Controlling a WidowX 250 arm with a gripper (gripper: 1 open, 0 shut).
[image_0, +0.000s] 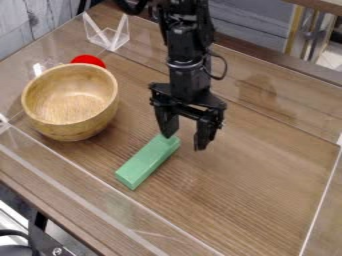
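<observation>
My black gripper (186, 128) hangs over the middle of the wooden table, open, its two fingers spread wide. The left finger is just above the upper end of a green bar (147, 161), which lies diagonally on the table. Whether they touch is unclear. Nothing shows held between the fingers.
A large tan bowl (70, 100) sits at the left. Behind it are a red round object (88, 61) and a white wire-like item (104, 32) at the back left. The table's right and front right are clear.
</observation>
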